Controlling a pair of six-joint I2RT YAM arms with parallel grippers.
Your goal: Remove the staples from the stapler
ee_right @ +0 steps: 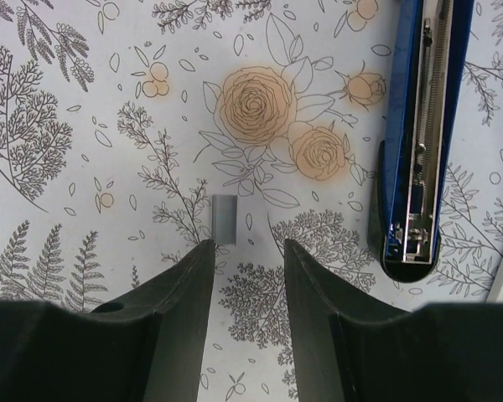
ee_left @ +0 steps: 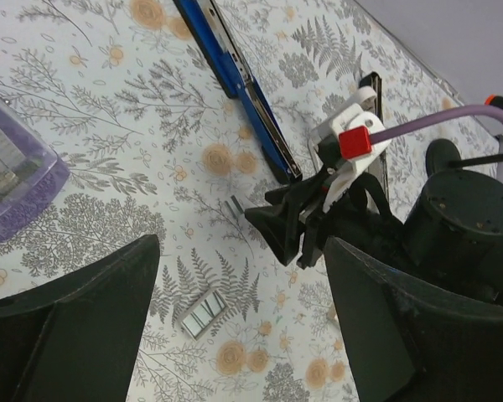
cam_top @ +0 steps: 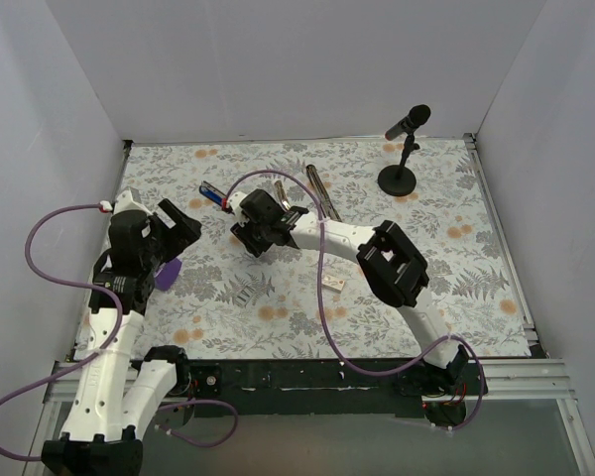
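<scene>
A blue stapler lies open, its channel showing, seen from above in the right wrist view (ee_right: 421, 167). A small grey staple strip (ee_right: 225, 219) lies on the cloth left of it, just beyond the open fingers of my right gripper, which has nothing between them. Another pale staple piece (ee_left: 203, 313) lies nearer the front. My left gripper is open and raised at the left, above the cloth. A purple box (cam_top: 169, 275) sits under the left arm's side.
Two more long staplers (cam_top: 319, 183) lie at the back centre, partly behind the right arm. A small pale block (cam_top: 332, 284) is right of centre. A black stand (cam_top: 397, 181) stands at the back right. The right half is largely clear.
</scene>
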